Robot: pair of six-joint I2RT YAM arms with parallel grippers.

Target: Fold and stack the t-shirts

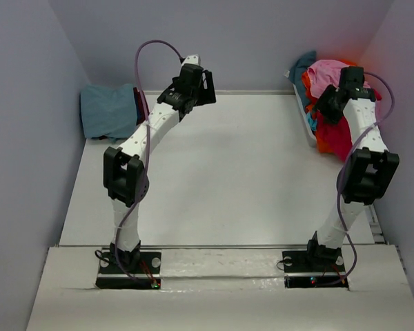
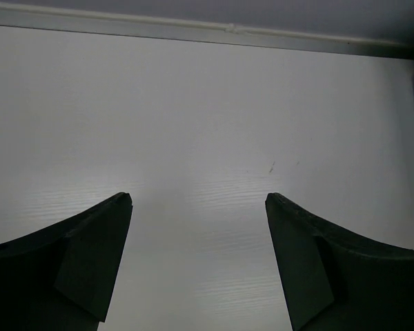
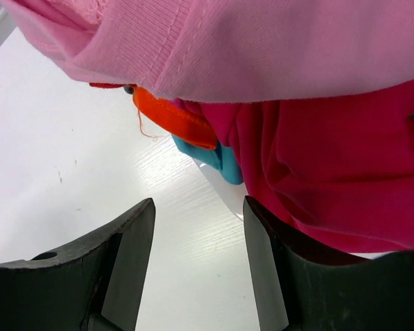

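Crumpled shirts fill a white basket (image 1: 306,124) at the back right: a pink shirt (image 1: 324,74) on top, a red shirt (image 1: 337,138), an orange one (image 1: 323,146) and a teal one (image 1: 303,63). Over the red shirt hovers my right gripper (image 1: 326,107). From the right wrist, the gripper is part open with nothing between its fingers; the pink shirt (image 3: 262,48) and red shirt (image 3: 331,172) lie beyond the fingertips. My left gripper (image 1: 207,89) stands open and empty above the bare table near the back wall. Folded blue-grey shirts (image 1: 108,112) lie at the back left.
The white table (image 1: 241,179) is clear across its middle. Walls enclose the left, back and right sides. A dark red cloth (image 1: 139,107) shows beside the folded pile, partly behind the left arm's cable.
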